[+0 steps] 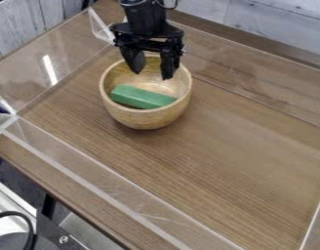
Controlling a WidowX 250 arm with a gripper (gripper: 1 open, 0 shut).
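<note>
A tan round bowl (147, 118) stands on the wooden table in the upper middle, with a green block (141, 98) lying in it toward the front left. My black gripper (152, 61) is over the back part of the bowl, its two fingers apart and pointing down, the block in front of them. I see nothing held between the fingers.
The wooden table (189, 186) is clear to the right and in front. Clear plastic panels run along its left side, and a black cable (26, 225) lies at the lower left corner.
</note>
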